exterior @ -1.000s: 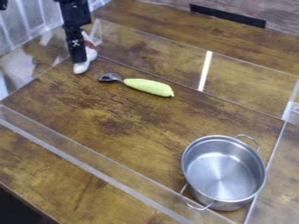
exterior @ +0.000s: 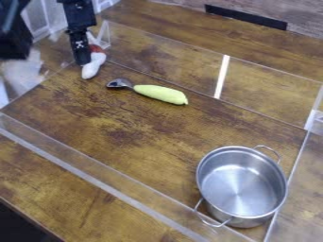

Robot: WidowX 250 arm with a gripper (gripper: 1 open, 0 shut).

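The black gripper point(exterior: 78, 45) is at the upper left of the camera view, low over a small white object with a red part point(exterior: 93, 66). Whether its fingers are open or closed on that object is too small to tell. A spoon with a thick yellow-green handle point(exterior: 161, 94) lies right of it, with its bowl point(exterior: 121, 83) at the left end. A steel pot point(exterior: 240, 186) with two handles stands at the lower right.
Clear low walls border the wooden table point(exterior: 127, 142). A white strip point(exterior: 222, 77) lies at the upper right. The middle of the table is clear. A dark blurred shape covers the left edge.
The gripper has shifted slightly at the upper left. A dark blurred shape has come into the left side of the view. The spoon and pot are unmoved.
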